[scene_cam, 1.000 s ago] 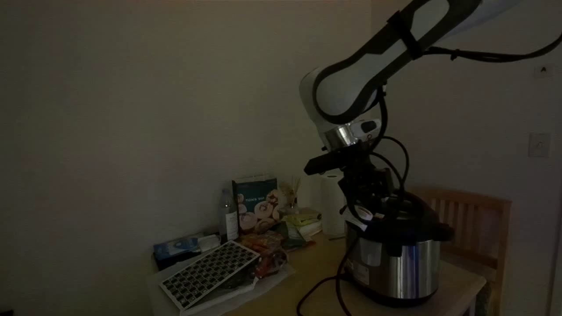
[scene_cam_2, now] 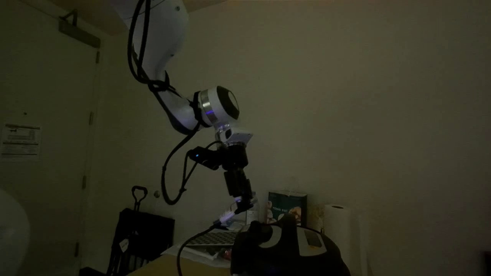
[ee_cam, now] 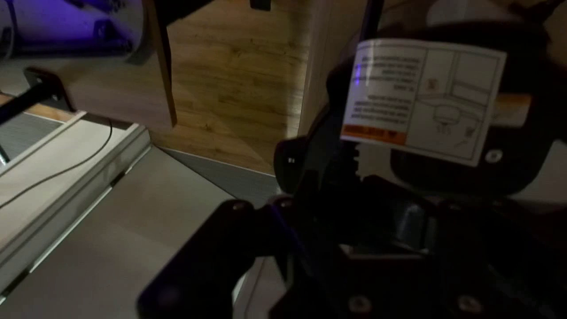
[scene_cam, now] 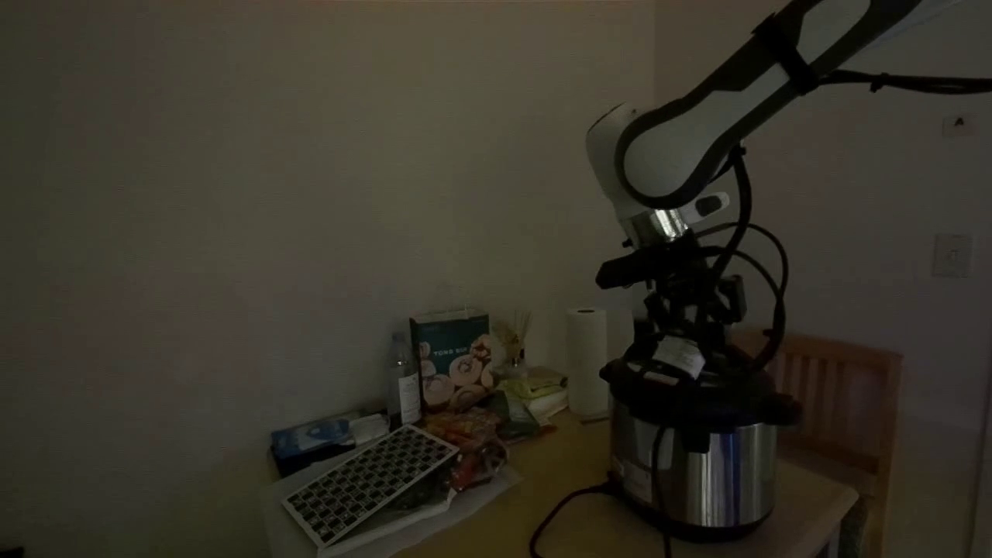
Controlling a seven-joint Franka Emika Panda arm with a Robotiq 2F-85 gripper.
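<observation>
In exterior view 2, my gripper (scene_cam_2: 244,206) points down and is shut on a black power cord (scene_cam_2: 185,246) near a whitish tag (scene_cam_2: 226,216); the cord droops from there to the left. From the wrist, the tag (ee_cam: 422,98) appears as a printed label with a drawing and an orange strip, close to the dark fingers. How the cord sits between the fingers is too dark to make out. A steel electric cooker (scene_cam: 711,474) with a black lid stands on the table; in exterior view 1 my gripper overlaps its top.
Left on the table lie a grid tray (scene_cam: 370,483) and bagged items. A bottle (scene_cam: 404,381), green box (scene_cam: 453,358) and paper towel roll (scene_cam: 587,363) stand behind. A wooden chair (scene_cam: 837,390) is at the right. The room is dim.
In exterior view 1 my arm and gripper have moved right and slightly up, the tag and cord going along. The cord now hangs straighter before the cooker, which has not moved.
</observation>
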